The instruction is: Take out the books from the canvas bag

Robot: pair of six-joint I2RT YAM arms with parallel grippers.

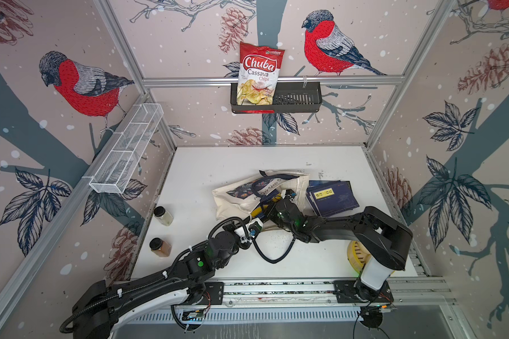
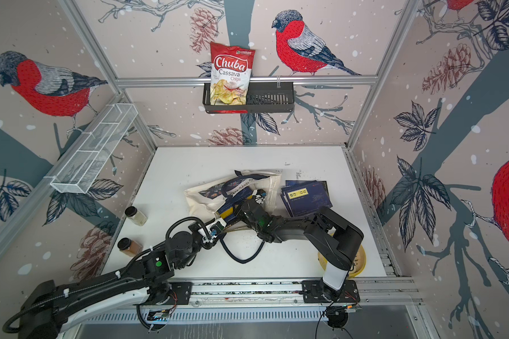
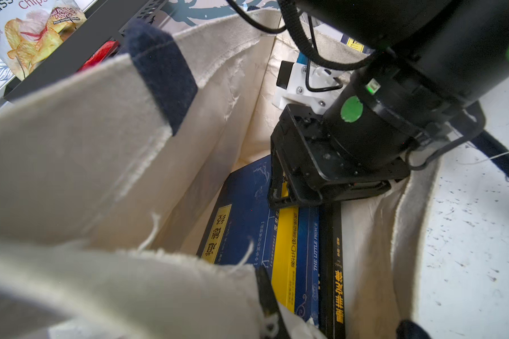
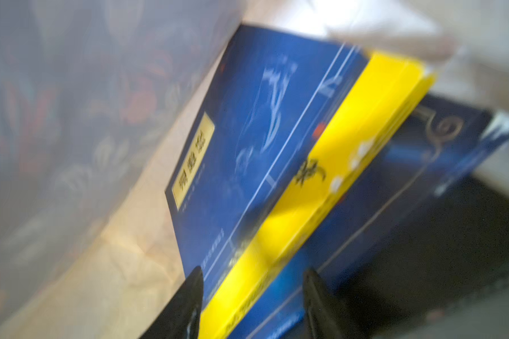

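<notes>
The cream canvas bag point(image 1: 230, 204) lies open on the table, with several books inside. In the left wrist view a blue book point(image 3: 248, 197), a yellow spine point(image 3: 286, 260) and a black book point(image 3: 338, 282) stand packed side by side. My left gripper point(image 1: 251, 226) is shut on the bag's near-left rim; the cloth runs up to its dark finger point(image 3: 270, 305). Reaching into the bag, my right gripper is open. Its fingers point(image 4: 181, 308) stand either side of the yellow book point(image 4: 299, 197) in the right wrist view; contact cannot be told.
Several dark blue books point(image 1: 340, 203) lie stacked right of the bag. Two jars point(image 1: 163, 215) stand at the left, and a yellow round container point(image 1: 356, 257) sits under the right arm. The table behind the bag is clear.
</notes>
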